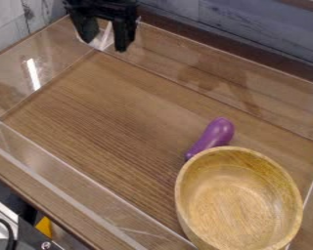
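My dark gripper [103,25] is at the top left of the camera view, over a whitish, translucent object [103,39] that it partly hides; its fingers look apart. A purple eggplant [210,138] lies on the wooden floor at the right. Just below it is a large yellow bowl [238,200].
The middle of the wooden surface [120,117] is clear. Clear walls edge it at the left, and another runs along the back right. A dark cable shows at the bottom left corner.
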